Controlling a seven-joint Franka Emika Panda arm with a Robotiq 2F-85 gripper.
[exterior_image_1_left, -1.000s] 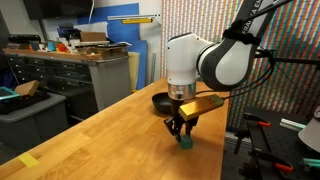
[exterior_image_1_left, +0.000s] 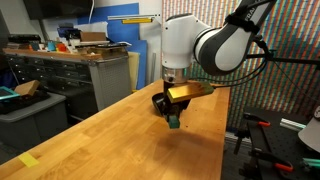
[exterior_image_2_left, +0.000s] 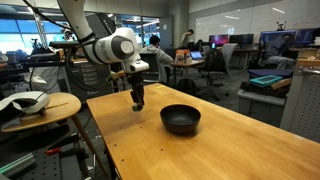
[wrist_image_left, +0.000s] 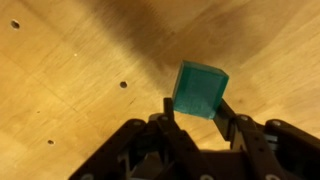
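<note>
A small green block (wrist_image_left: 201, 88) with a rectangular end face sits between the fingertips in the wrist view. My gripper is shut on it. In exterior view 1 the gripper (exterior_image_1_left: 172, 112) hangs over the wooden table with the green block (exterior_image_1_left: 174, 123) beneath it; the block clears the tabletop. From exterior view 2, the gripper (exterior_image_2_left: 137, 98) and the dark-looking block (exterior_image_2_left: 137, 107) are to the left of a black bowl (exterior_image_2_left: 180, 119). The arm partly hides the bowl (exterior_image_1_left: 158, 102) in exterior view 1.
The wooden table (exterior_image_1_left: 100, 140) has wide free room around the bowl. A yellow strip (exterior_image_1_left: 28, 159) marks its near left area. Shelving and a bin (exterior_image_1_left: 24, 98) stand beyond the table, and a black chair (exterior_image_1_left: 280, 140) is at the right.
The gripper has risen and shifted left in exterior view 1, carrying the green block with it. About a second ago the block was lower and further right. The bowl has stayed put.
</note>
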